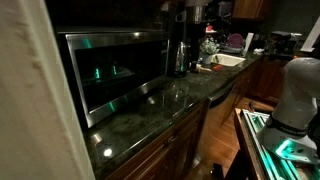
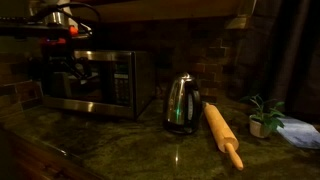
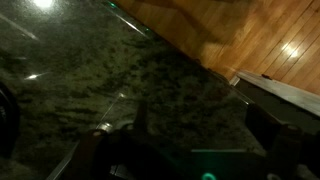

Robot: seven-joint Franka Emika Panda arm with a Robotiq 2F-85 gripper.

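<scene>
Over the dark countertop my gripper stands open, with its two dark fingers apart along the bottom of the wrist view. Only bare stone, the counter edge and wooden floor show beneath it; nothing lies between the fingers. In exterior view 2 the gripper point(image 2: 78, 70) hangs at upper left, in front of the microwave point(image 2: 125, 80), whose door appears closed. Against the dark front, the fingers are hard to make out there. A shiny kettle point(image 2: 182, 105) stands upright to the microwave's right, with a wooden rolling pin point(image 2: 221, 133) lying beside it.
A potted plant point(image 2: 263, 120) and a white cloth point(image 2: 298, 132) are at the counter's right end. The countertop point(image 1: 140, 115) is clear in front of the microwave. A sink point(image 1: 230, 60) lies farther along the counter, and the robot's white base point(image 1: 290, 135) is at right.
</scene>
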